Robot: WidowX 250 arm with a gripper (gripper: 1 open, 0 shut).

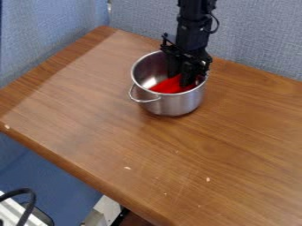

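A steel pot (167, 103) with wire handles stands on the wooden table (101, 132) near its back middle. A red object (167, 86) lies inside it. My black gripper (184, 65) reaches down from above into the pot's back right part, over the red object. Its fingertips are dark and partly hidden, so whether it is open, shut or holding anything cannot be made out.
The table is clear to the left, right and front of the pot. Blue-grey padded walls border it at the back and left. A black cable (17, 193) and white items lie beyond the front left edge.
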